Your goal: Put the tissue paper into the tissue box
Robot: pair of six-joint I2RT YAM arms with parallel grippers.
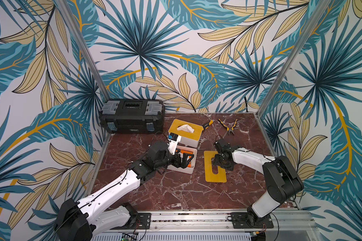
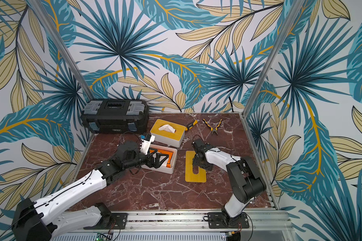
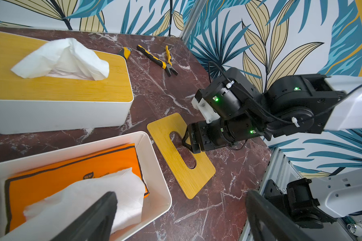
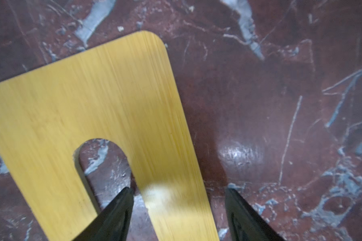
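An orange tissue pack (image 3: 84,163) with white tissue (image 3: 108,192) at its mouth lies inside the lidless tissue box (image 3: 156,176). Over that box my left gripper stands open, its blurred fingers (image 3: 96,217) apart and holding nothing. On the table to the right lies the yellow wooden lid (image 4: 108,96), flat, with a long slot in it. My right gripper is open above the lid. One of its fingertips (image 4: 122,200) is by the slot and the other beyond the lid's outer edge, the strip of wood between them.
A second, lidded tissue box (image 1: 191,138) with tissue poking out stands just behind the open one. Pliers (image 1: 228,127) and a yellow-black tool (image 1: 207,125) lie at the back. The black toolbox (image 1: 132,116) fills the back left. The front table is clear.
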